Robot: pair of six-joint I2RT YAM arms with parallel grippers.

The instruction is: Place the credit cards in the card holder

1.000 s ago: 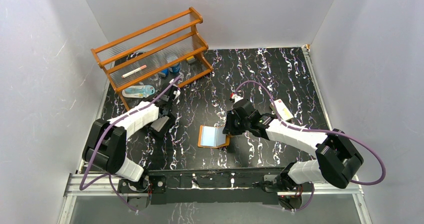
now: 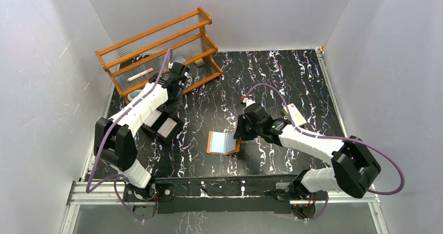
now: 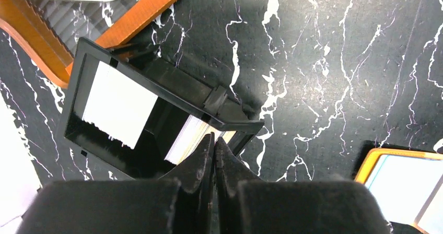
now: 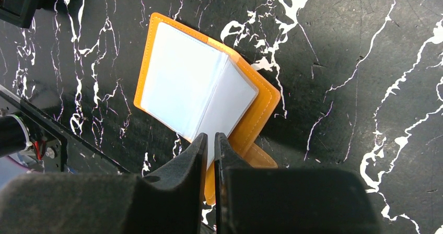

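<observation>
A black tray [image 2: 174, 134] [image 3: 73, 120] holds white cards [image 3: 117, 102] in one compartment and a striped stack [image 3: 184, 139] in the other. My left gripper is shut over it, nothing between its fingers. An open orange card holder [image 2: 216, 151] [image 4: 261, 98] with clear sleeves lies at the table's middle front. My right gripper is shut on the card holder's right edge; how much of it sits between the fingers is partly hidden.
A wooden rack [image 2: 156, 25] stands at the back left, close behind the tray. A pale box [image 2: 294, 114] lies at the right. The back middle of the table is clear.
My left arm has risen and moved toward the back, away from the black tray, uncovering more of it. The right arm and card holder have not moved.
</observation>
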